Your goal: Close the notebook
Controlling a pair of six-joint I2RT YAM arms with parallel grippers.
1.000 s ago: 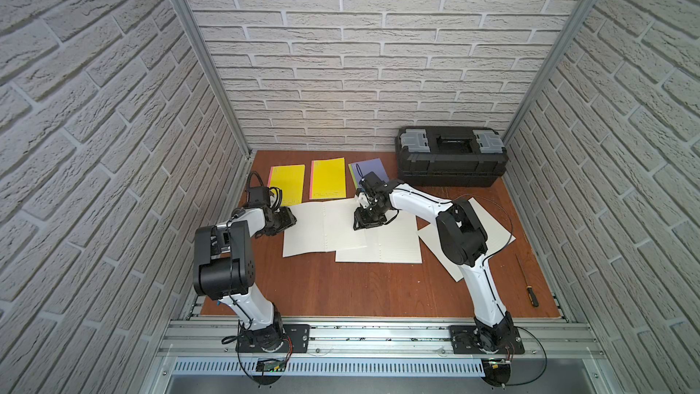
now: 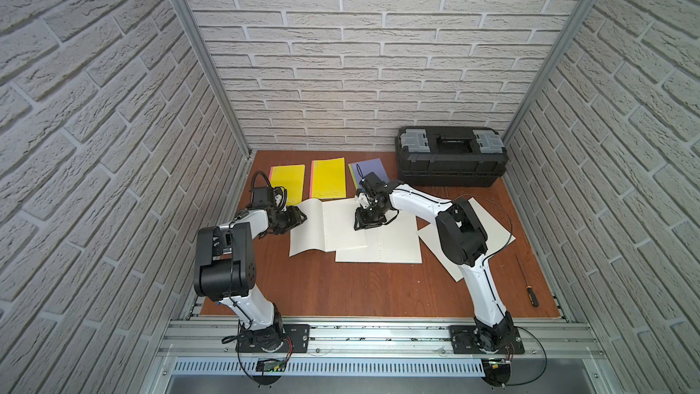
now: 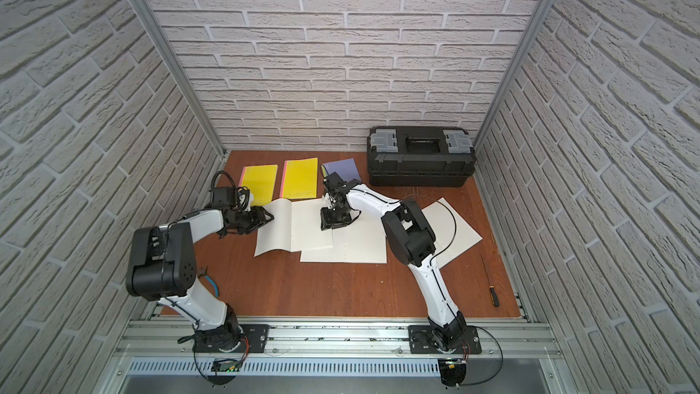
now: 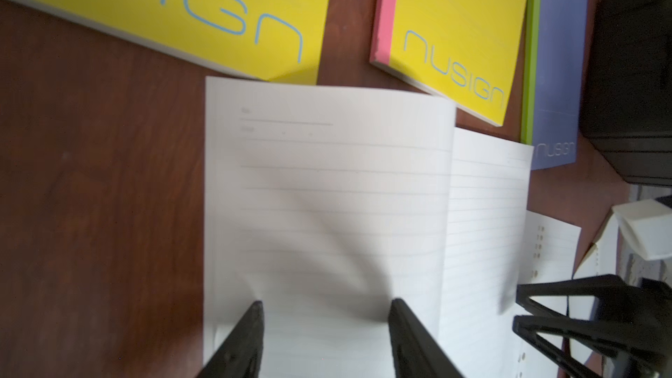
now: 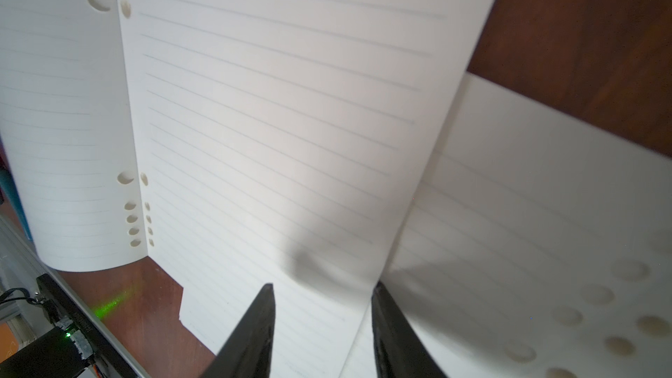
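The open notebook (image 2: 341,226) lies left of the table's middle. Its left leaf (image 2: 307,230) bows up from the table, while its right leaf rests partly over another open notebook. At the left leaf's outer side is my left gripper (image 2: 297,217); in the left wrist view my left gripper stands open, fingers apart over the lined page (image 4: 315,168). Near the right leaf's outer edge sits my right gripper (image 2: 358,224). In the right wrist view my right gripper is parted, one finger at the page edge and the other over the page (image 5: 280,140).
A second open notebook (image 2: 401,240) lies to the right, partly under the first. Two yellow notebooks (image 2: 328,178) and a purple one (image 2: 373,169) lie behind. Farther right are another open notebook (image 2: 481,230), a black toolbox (image 2: 452,157) and a screwdriver (image 2: 533,297). The front table is clear.
The left leaf's outer edge has risen and shifted right, and the leaf now curves more. My left gripper has moved slightly right with it. The right arm has hardly moved.
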